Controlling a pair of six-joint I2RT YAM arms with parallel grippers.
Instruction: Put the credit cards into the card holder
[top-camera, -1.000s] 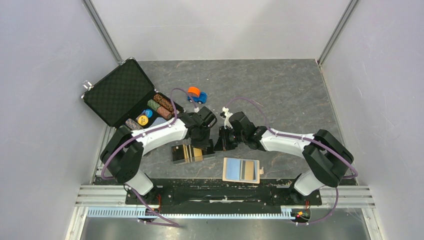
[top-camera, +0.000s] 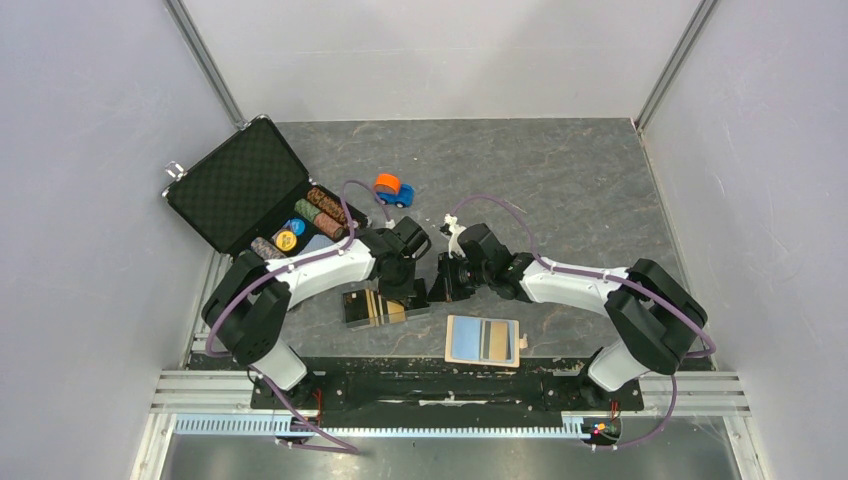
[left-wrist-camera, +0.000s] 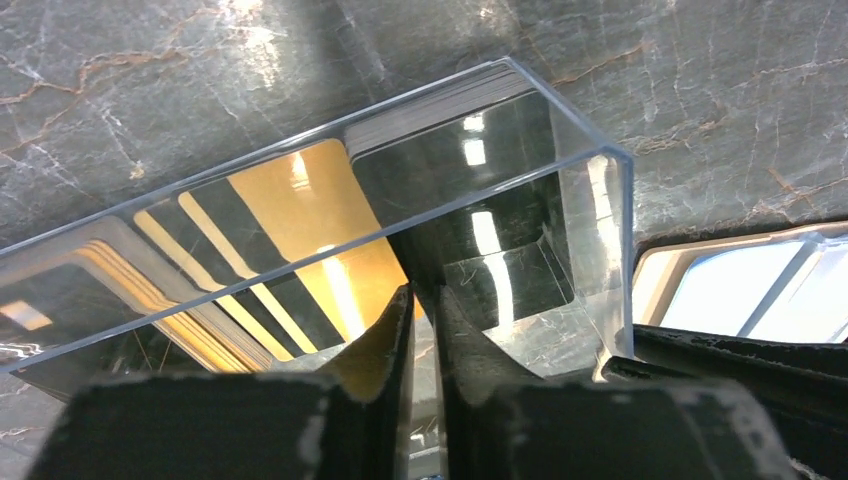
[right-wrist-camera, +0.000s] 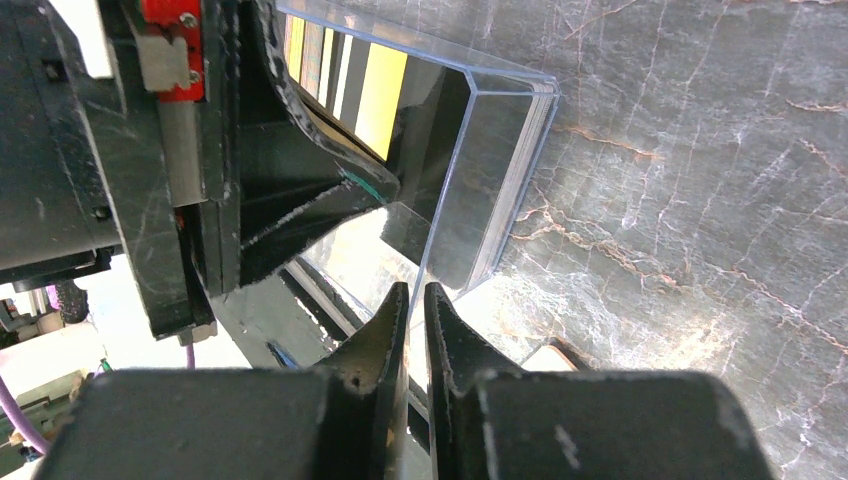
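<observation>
A clear box (top-camera: 358, 318) lies at the front left. Striped black-and-gold cards (left-wrist-camera: 270, 235) and a dark card (left-wrist-camera: 470, 165) show inside it. Over its right half, my left gripper is part open with a narrow gap; nothing clearly sits between its fingertips. My right gripper is shut on the wall at the box's right end. Dark right-gripper fingers (left-wrist-camera: 730, 355) reach that wall. To the right on the table, a flat beige card holder (top-camera: 449, 340) shows blue, gold and dark strips in its clear front.
An open black case (top-camera: 245, 185) with rolls and tins stands at the back left. Near it sits a blue and orange toy car (top-camera: 400, 192). The grey table (top-camera: 570, 180) is clear at the back right.
The left gripper has shifted slightly left and towards the front over the box. The right arm, the box and the beige holder look unmoved.
</observation>
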